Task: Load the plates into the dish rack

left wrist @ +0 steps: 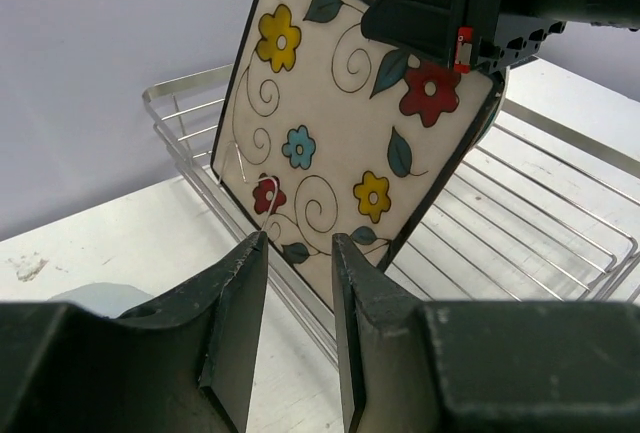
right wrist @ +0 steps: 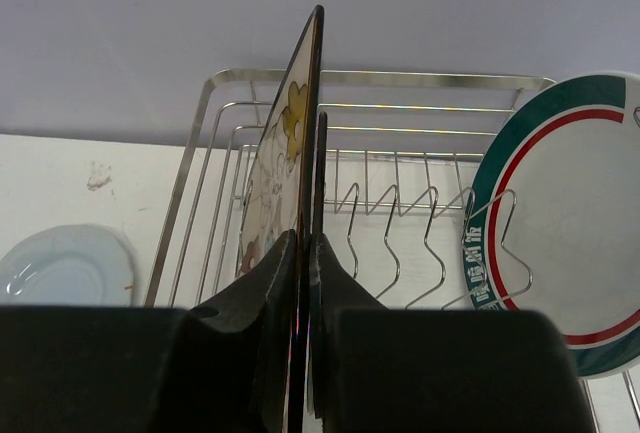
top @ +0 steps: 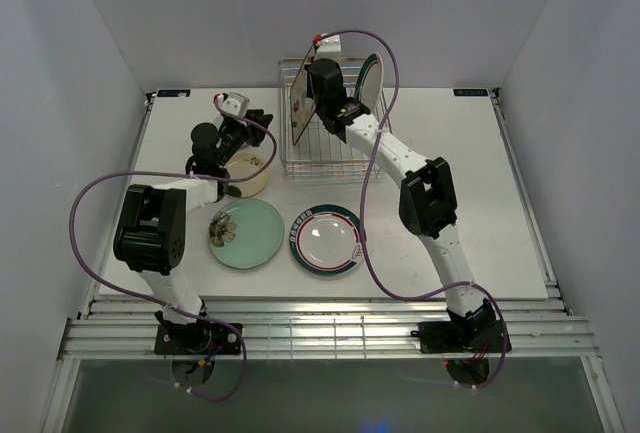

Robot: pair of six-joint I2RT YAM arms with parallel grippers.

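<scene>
My right gripper is shut on a square flowered plate (left wrist: pixel 310 143), held upright and tilted in the left part of the dish rack (right wrist: pixel 390 78). A green-rimmed plate (right wrist: pixel 560 203) stands in the rack's right part. My left gripper is left of the rack, its fingers a little apart, nothing between them. On the table lie a green plate (top: pixel 246 238), a red-and-green rimmed plate (top: pixel 327 240), a beige plate (top: pixel 250 173) and a pale blue plate (right wrist: pixel 65 268), partly hidden from above by the left arm.
The table's right side (top: pixel 470 193) is clear. Walls stand behind and at both sides. Purple cables hang over both arms.
</scene>
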